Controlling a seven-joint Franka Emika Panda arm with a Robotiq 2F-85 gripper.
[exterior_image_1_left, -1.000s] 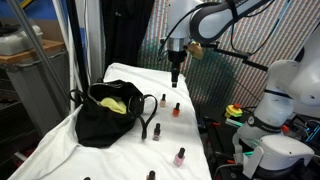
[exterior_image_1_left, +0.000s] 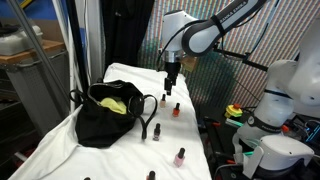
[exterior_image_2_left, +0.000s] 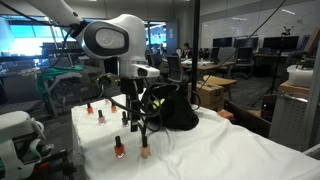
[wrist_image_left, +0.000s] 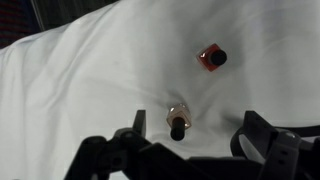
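My gripper (exterior_image_1_left: 170, 94) hangs open above the white cloth, its fingers pointing down with nothing between them. Below it a pale tan nail polish bottle (wrist_image_left: 178, 113) with a black cap stands in the wrist view, left of the middle of the gap between the fingers. A red-orange bottle (wrist_image_left: 210, 57) with a black cap is farther up that view, outside the fingers. In exterior view 2 the tan bottle (exterior_image_2_left: 144, 152) and the red-orange bottle (exterior_image_2_left: 119, 150) stand side by side, just under the gripper.
A black bag (exterior_image_1_left: 105, 115) with something yellow inside lies open on the cloth; its strap (exterior_image_1_left: 150, 124) loops toward the bottles. More bottles are spread about, including a dark one (exterior_image_1_left: 157, 133) and a pink one (exterior_image_1_left: 179, 158). Bare cloth (exterior_image_2_left: 220, 155) lies beside the tan bottle.
The gripper has come down and shifted slightly left in exterior view 1, closer to the tan bottle. The bottles and bag have not moved.
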